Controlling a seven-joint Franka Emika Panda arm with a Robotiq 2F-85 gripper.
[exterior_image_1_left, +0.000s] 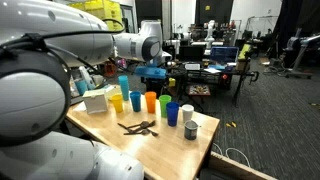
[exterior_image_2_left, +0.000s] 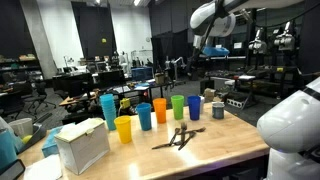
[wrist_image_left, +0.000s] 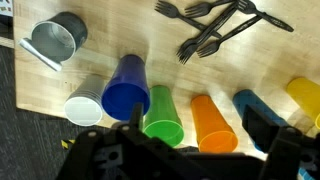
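My gripper hangs open above the table, its dark fingers apart with nothing held between them. Beneath it in the wrist view stand a green cup, an orange cup and a blue cup. Another blue cup is partly covered by the right finger, and a yellow cup sits at the right edge. To the left are a white cup and a grey metal cup with a light handle. Several dark forks and other utensils lie loose on the wood.
A white box stands at one end of the table, close to a taller blue cup stack. The cups form a rough row; the wood in front of them is mostly bare. Desks and chairs fill the background.
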